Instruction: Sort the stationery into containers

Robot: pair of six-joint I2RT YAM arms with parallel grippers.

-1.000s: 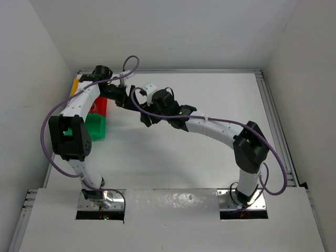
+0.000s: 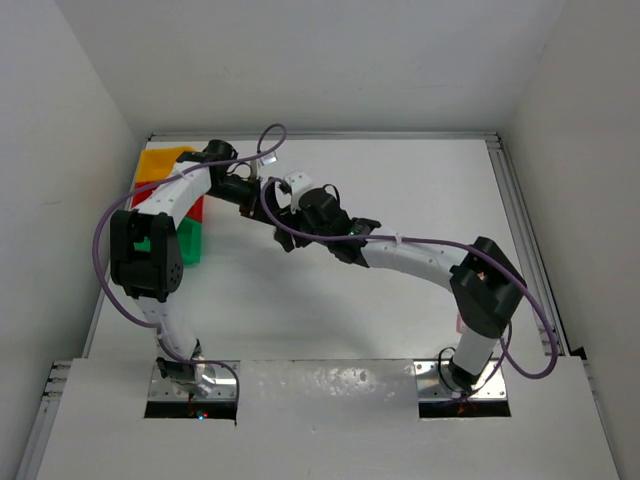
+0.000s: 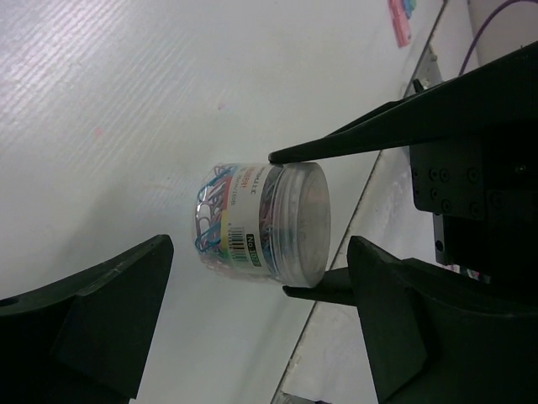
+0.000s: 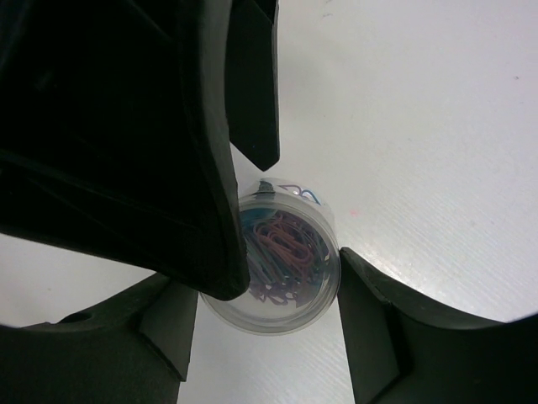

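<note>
A clear round jar of coloured paper clips (image 3: 231, 220) with a label and plastic lid is between the two grippers near the middle of the table. My right gripper is shut on it, seen from the lid end in the right wrist view. My left gripper is open, its fingers at the bottom corners of its view, apart from the jar, which faces it from a short distance. In the top view both grippers meet at the centre, hiding most of the jar.
Yellow, red and green containers (image 2: 190, 240) stand at the left edge, partly under the left arm. Small pink and blue items (image 3: 399, 21) lie near a table edge. The front and right of the table (image 2: 330, 310) are mostly clear.
My left gripper has moved rightward, closer to the right gripper. The right arm has shifted slightly right and down in the top view.
</note>
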